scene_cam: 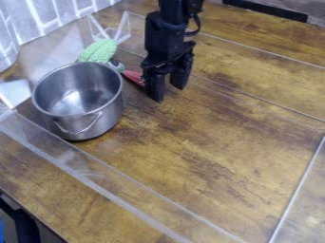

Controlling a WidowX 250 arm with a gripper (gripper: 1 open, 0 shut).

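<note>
My black gripper [170,81] is low over the wooden table at the upper middle, its fingers pointing down beside a red object [132,76] that is partly hidden behind it. Whether the fingers hold it is unclear. A steel pot [79,100] with a handle stands to the left. A pale green corn-like object [99,52] lies behind the pot, near the red object.
Bare wooden table [222,161] fills the right and front. Clear edging runs along the left and right sides. A white item lies at the far left beside the pot.
</note>
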